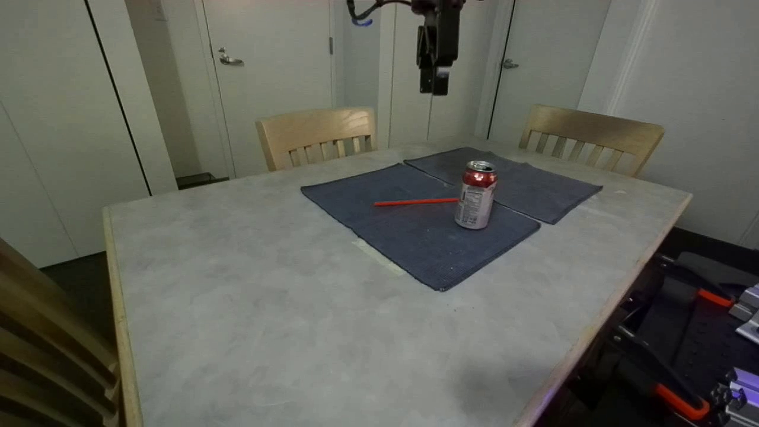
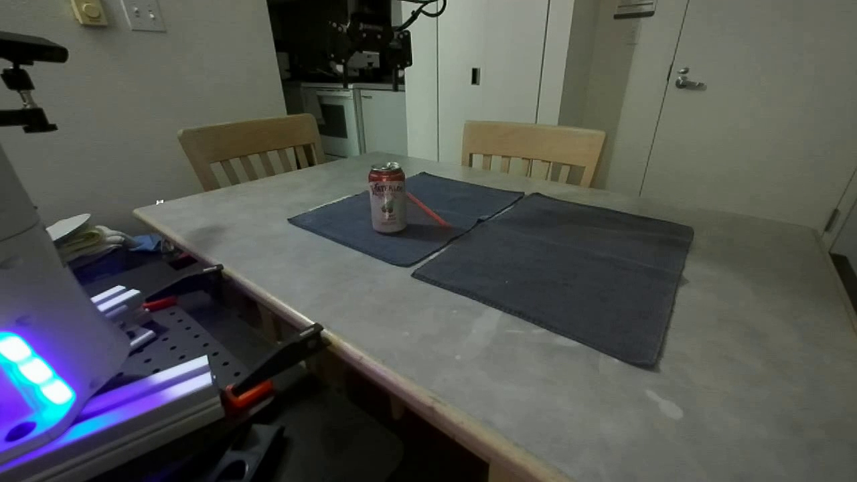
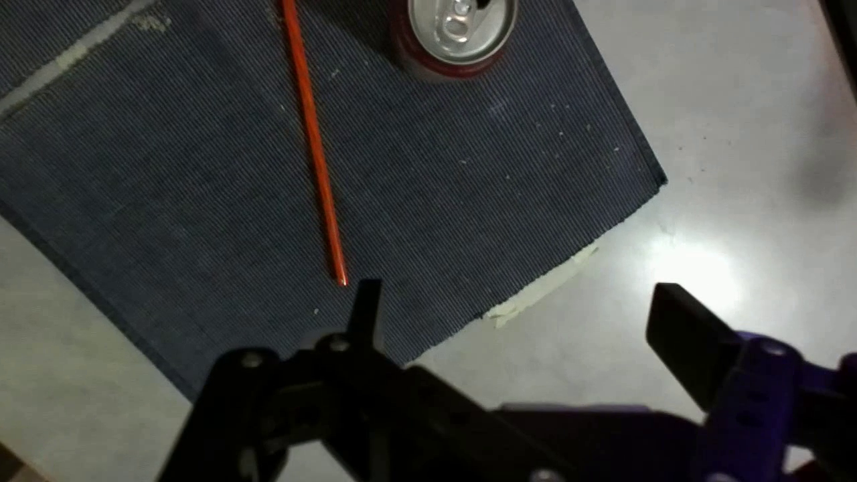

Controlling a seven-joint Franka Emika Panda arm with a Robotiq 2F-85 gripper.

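A red-topped, pale-sided soda can [image 1: 476, 198] stands upright on a dark blue placemat [image 1: 441, 249]. Beside it on the same mat lies a thin red straw [image 1: 413, 203], flat on the cloth. From above, in the wrist view, the can's silver lid [image 3: 462, 32] shows at the top edge and the straw [image 3: 315, 152] runs down to its left. My gripper is open and empty, its fingers wide apart beyond the straw's near end. The gripper [image 1: 434, 82] hangs well above the table, touching neither object.
A second dark placemat [image 2: 578, 273] lies alongside the first. Wide bare stretches of the grey table [image 1: 284, 306] are free. Wooden chairs [image 1: 320, 135] stand around it, and clamps [image 2: 273, 365] grip the edge by the robot's base.
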